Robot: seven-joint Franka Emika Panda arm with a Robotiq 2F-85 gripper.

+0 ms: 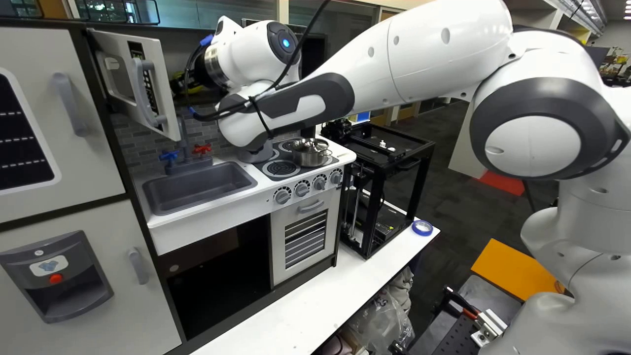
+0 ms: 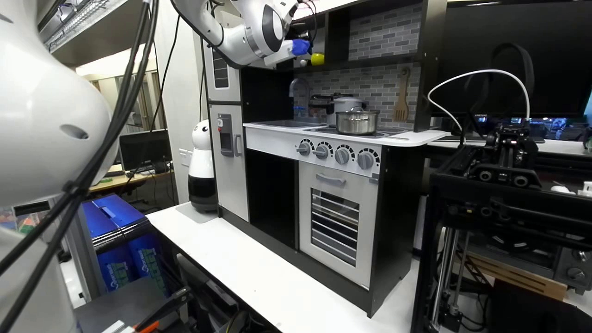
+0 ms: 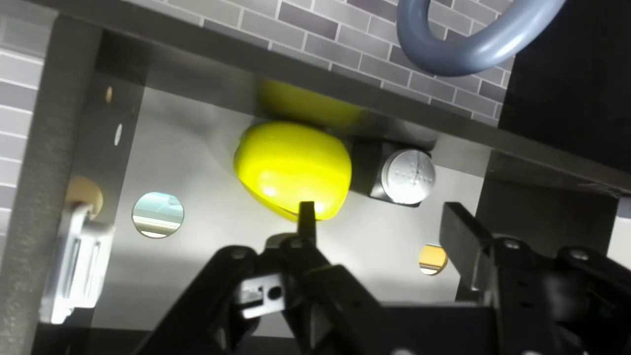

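Note:
A glossy yellow object rests inside an upper compartment of the toy kitchen, its far side against the compartment's back edge. Beside it on the right is a small dark block with a round silver face. My gripper is open and reaches toward the compartment. Its left fingertip overlaps the yellow object's lower edge in the wrist view, the right one lies below and right of the silver face, and nothing is held between them. In exterior view 2 the yellow object shows just past the hand. The compartment's door stands open.
Below are a grey sink with a curved faucet and a stove bearing a metal pot. A black-framed machine stands right of the kitchen. The white tabletop in front is mostly clear.

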